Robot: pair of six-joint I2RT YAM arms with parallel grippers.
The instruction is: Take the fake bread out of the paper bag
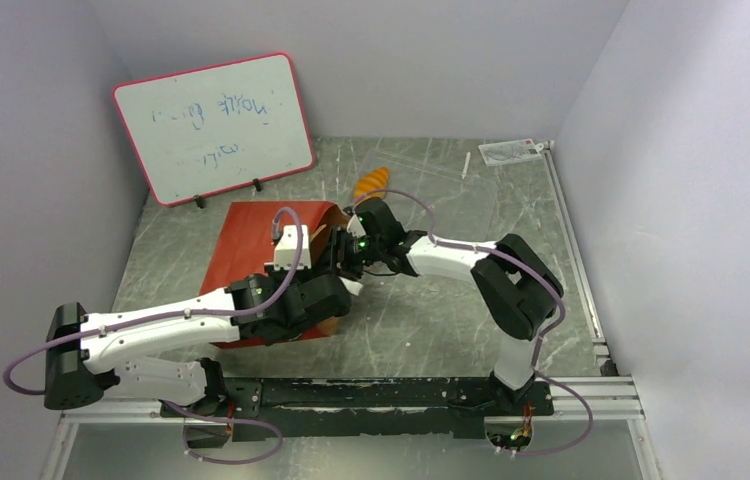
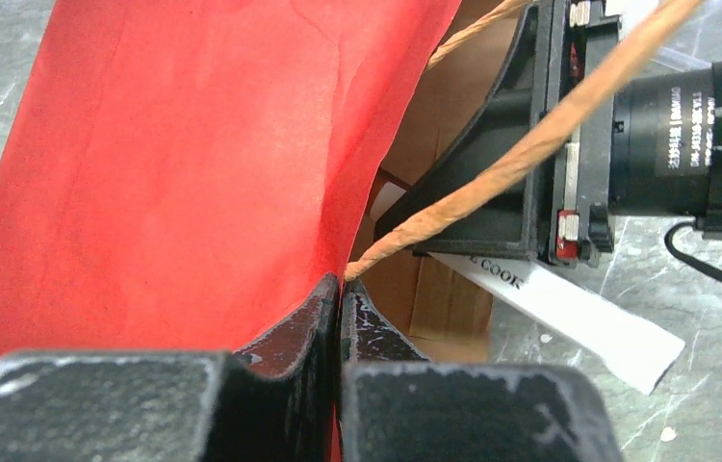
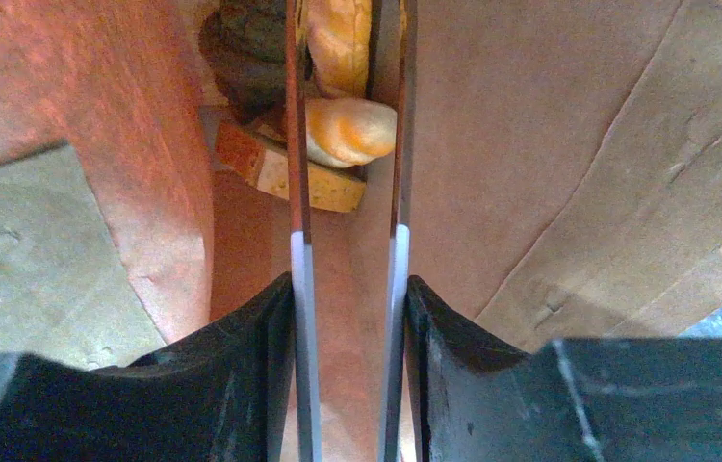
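The red paper bag lies on its side, mouth facing right. My left gripper is shut on the bag's rim, by the twisted paper handle. My right gripper, reaching into the mouth, holds a pair of long tongs, their two arms apart. Deep inside, around the far ends of those tongs, several pieces of fake bread are piled; a slice lies nearest. Whether the tongs' tips touch them, I cannot tell. An orange croissant-like bread lies outside, behind the right arm.
A whiteboard leans at the back left. At the back right lie a white stick and a flat card. The white handle end of the tongs sticks out of the bag's mouth. The table at front right is clear.
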